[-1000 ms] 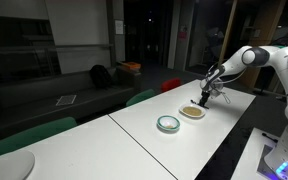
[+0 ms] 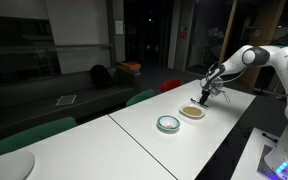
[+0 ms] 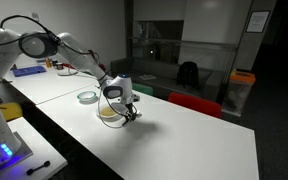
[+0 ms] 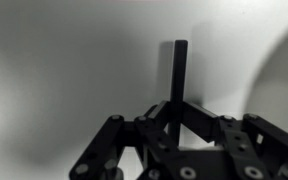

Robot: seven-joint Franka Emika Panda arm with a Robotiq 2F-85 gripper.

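Note:
In the wrist view, a thin dark stick-like piece runs between my fingertips, and my gripper is shut on it. It extends beyond the fingers over the white table; what it belongs to is not clear. From the first exterior view, my gripper is low over the table, just behind a white bowl with tan contents. The second exterior view has my gripper to the right of that bowl. The held piece is too small to make out in either exterior view.
A bowl with a green rim stands apart on the long white table. A white round object lies at the near left. Chairs, among them a red one, line the table's far side. Much of the tabletop is clear.

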